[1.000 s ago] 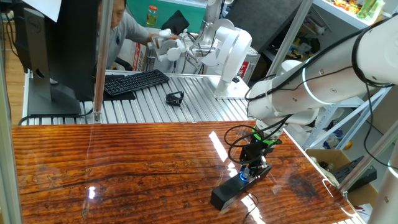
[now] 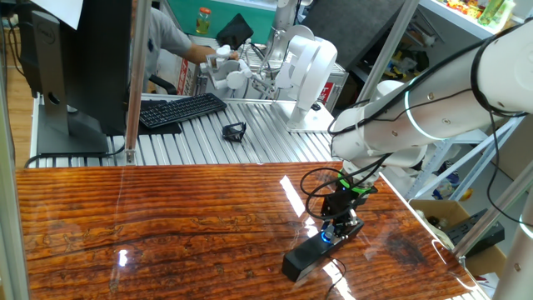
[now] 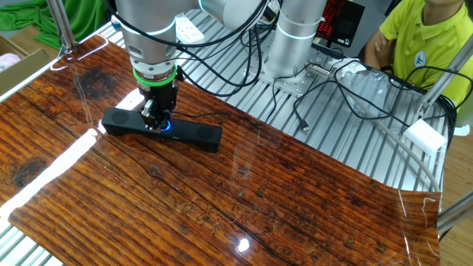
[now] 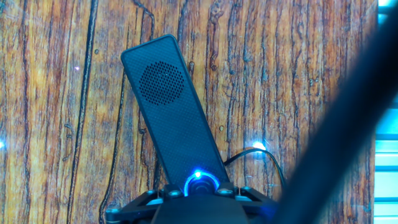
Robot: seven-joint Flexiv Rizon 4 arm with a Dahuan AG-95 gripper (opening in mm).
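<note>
A long black speaker bar lies on the glossy wooden table, with a blue-lit round knob near its middle. In the wrist view its perforated grille points up and to the left. My gripper is pointing down right over the bar's middle, at the knob. Its fingertips stand on either side of the glowing ring at the bottom of the wrist view. Whether they press on the knob or stand clear of it cannot be made out.
A thin cable runs from the bar across the table. Much of the wooden table is bare. Behind it, a keyboard and a monitor stand on the ribbed metal surface. A person in yellow sits beyond the far edge.
The arm, gripper and speaker bar have not visibly moved. In the background, the person at the back has shifted to the left, mostly behind the post and monitor.
</note>
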